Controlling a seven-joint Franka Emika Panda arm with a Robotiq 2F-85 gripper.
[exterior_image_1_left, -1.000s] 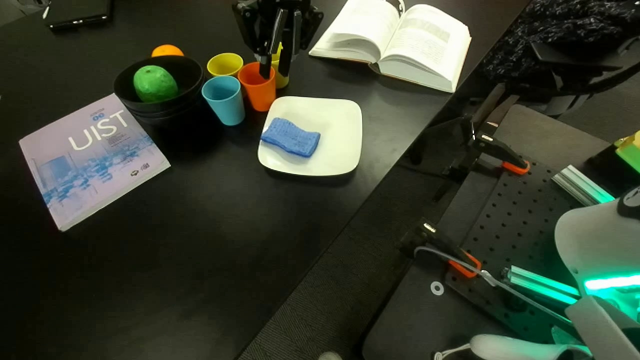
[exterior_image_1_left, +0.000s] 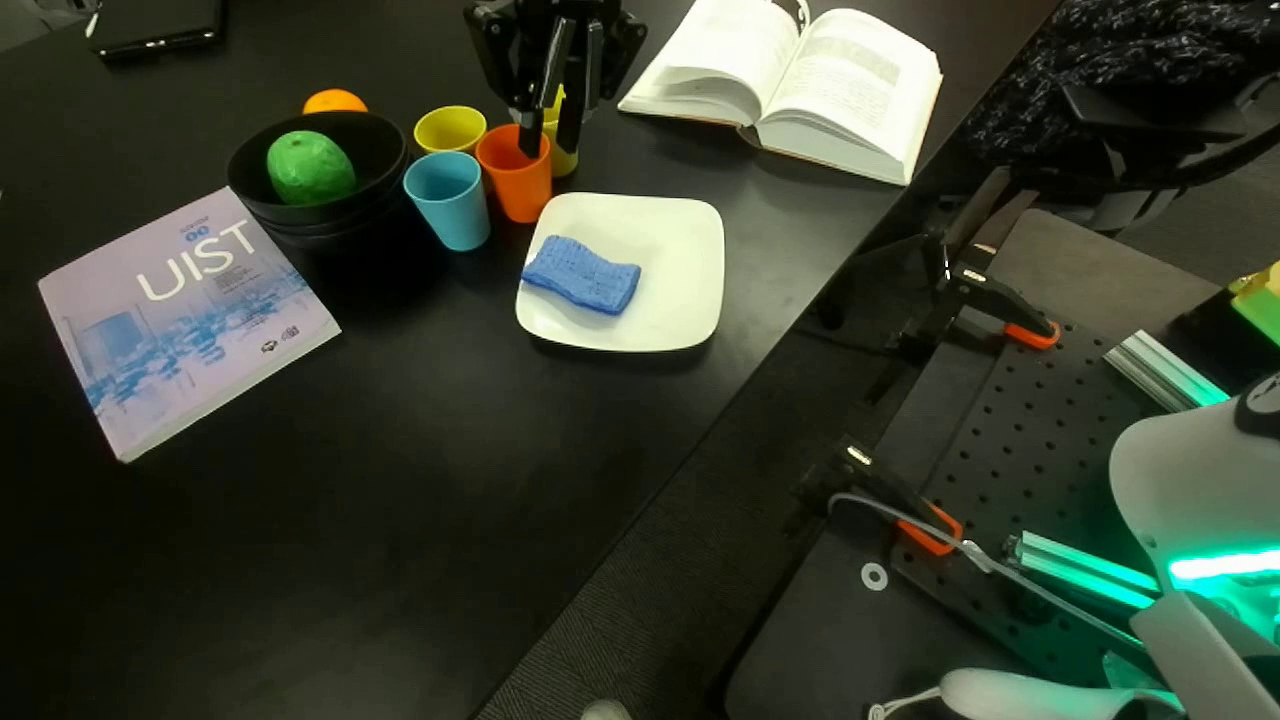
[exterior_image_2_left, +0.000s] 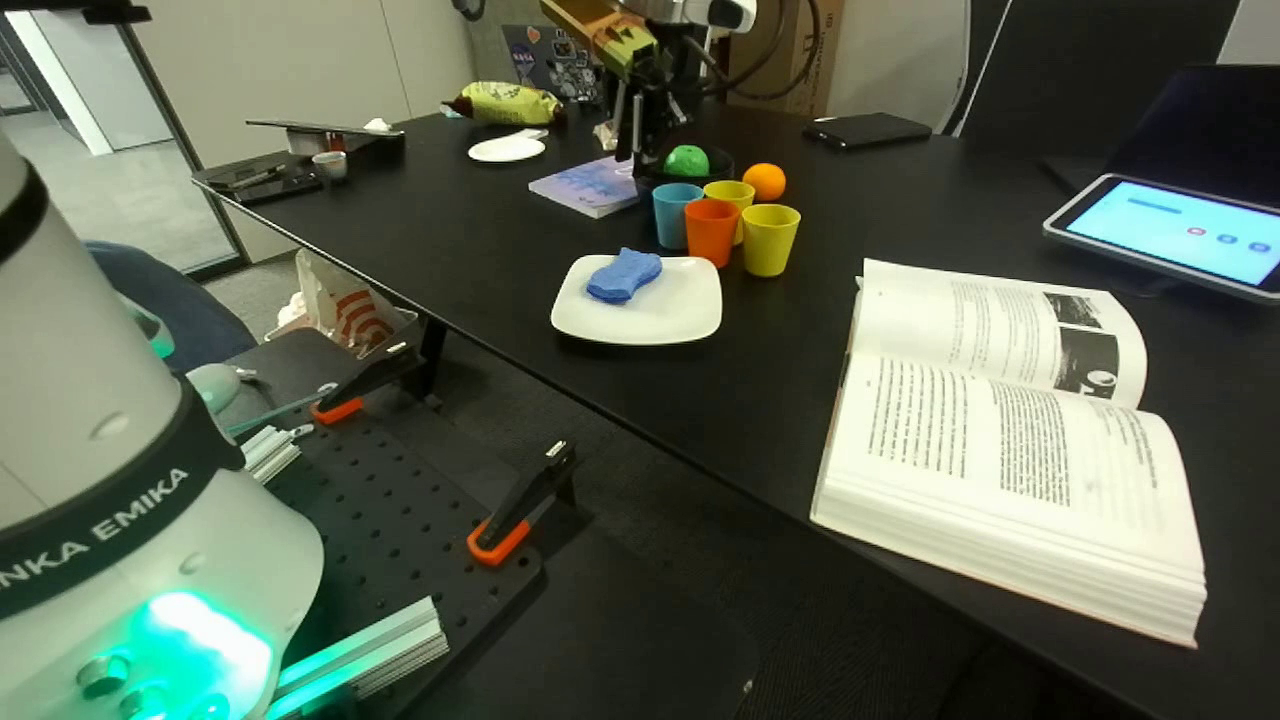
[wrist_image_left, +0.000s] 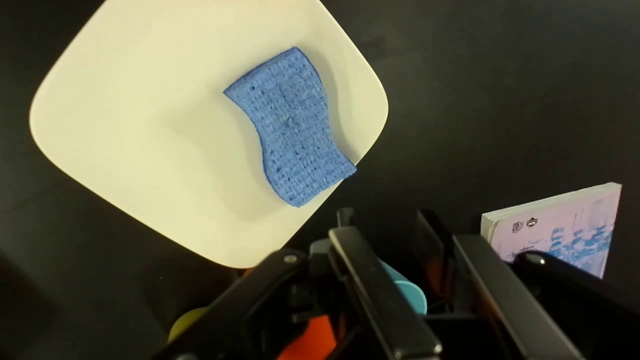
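On the white plate (exterior_image_1_left: 667, 270) lies a blue sponge (exterior_image_1_left: 583, 276), at the plate's left side in exterior view 1. The wrist view shows the sponge (wrist_image_left: 294, 126) with one corner reaching the plate's rim. My gripper (exterior_image_1_left: 549, 134) hangs over the group of cups, pointing down and open with nothing held. An orange cup (exterior_image_1_left: 518, 186) appears just behind its fingertips in exterior view 1. Close by are a blue cup (exterior_image_1_left: 450, 204) and two yellow cups (exterior_image_2_left: 768, 240). In the wrist view, the fingers partly cover the blue cup (wrist_image_left: 412, 296).
Black bowls (exterior_image_1_left: 246, 192) hold a green fruit (exterior_image_1_left: 310, 167), with an orange (exterior_image_2_left: 765, 181) behind. A UIST book (exterior_image_1_left: 190, 318) lies left of them. An open book (exterior_image_1_left: 786, 78) rests near the table edge. The table front is bare.
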